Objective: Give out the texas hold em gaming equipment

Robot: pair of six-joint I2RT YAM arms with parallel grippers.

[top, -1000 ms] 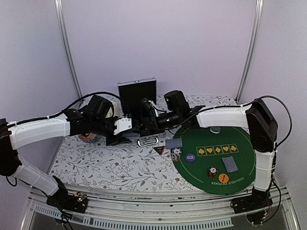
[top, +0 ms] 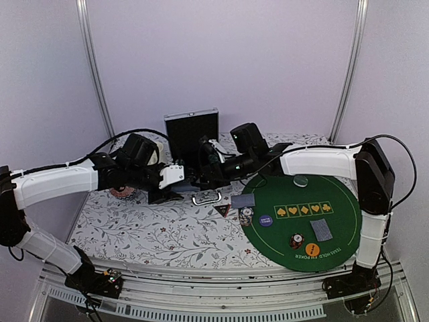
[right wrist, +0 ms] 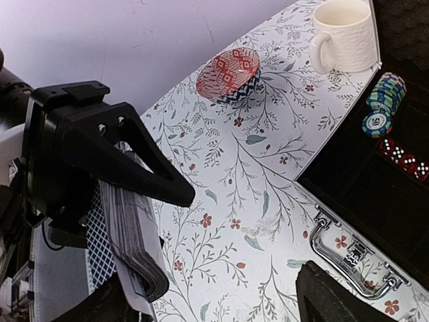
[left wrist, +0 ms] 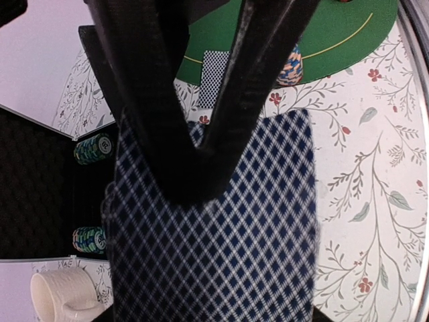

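Observation:
Both grippers meet above the open chip case (top: 191,134). A stack of blue checked playing cards (left wrist: 214,261) fills the lower left wrist view, held at its edges by my left gripper (top: 173,188), whose fingertips are mostly hidden there. Black fingers (left wrist: 157,100) of my right gripper (top: 208,168) reach over the top of the stack. In the right wrist view the cards (right wrist: 134,241) show edge-on beside the left gripper; whether my right gripper grips them I cannot tell. The green poker mat (top: 295,248) carries card piles (top: 322,228) and chip stacks (top: 297,240).
A white mug (right wrist: 342,40) and a patterned bowl (right wrist: 228,70) stand left of the case. The case holds chip stacks (right wrist: 385,94) and red dice (right wrist: 402,157). Floral table surface (top: 167,235) is clear at the front left.
My right arm has shifted slightly, its upper parts moving up and to the right in the top view. The left arm looks unchanged.

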